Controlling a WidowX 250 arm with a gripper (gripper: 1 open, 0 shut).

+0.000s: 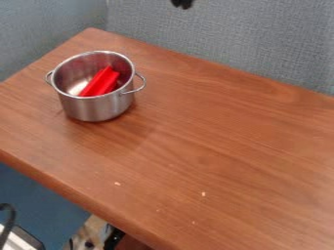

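A steel pot [94, 107] with two side handles stands at the left of the wooden table. Inside it lies a red object [101, 82], long and smooth. Only a small dark tip of my gripper [183, 3] shows at the top edge, high above and right of the pot; whether it is open or shut cannot be made out.
The rest of the table is bare to the right and front. A grey padded wall runs behind it. Dark cables and other items sit below the table's front left edge.
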